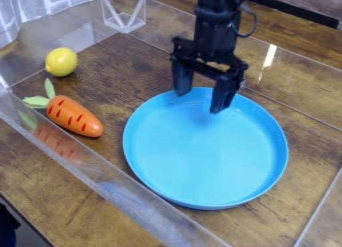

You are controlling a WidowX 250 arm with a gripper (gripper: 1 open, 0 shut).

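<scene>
My black gripper (206,76) hangs over the back rim of a blue round plate (201,156), open, its dark fingers spread apart to left and right with nothing clearly between them. The plate is empty. To the left lie an orange toy carrot (75,114) with green leaves and, farther back, a yellow lemon (60,62) on the wooden table.
A clear plastic wall (80,171) runs diagonally along the lower left. A transparent object (123,13) stands at the back left. The wooden table (287,81) is clear to the right of the plate.
</scene>
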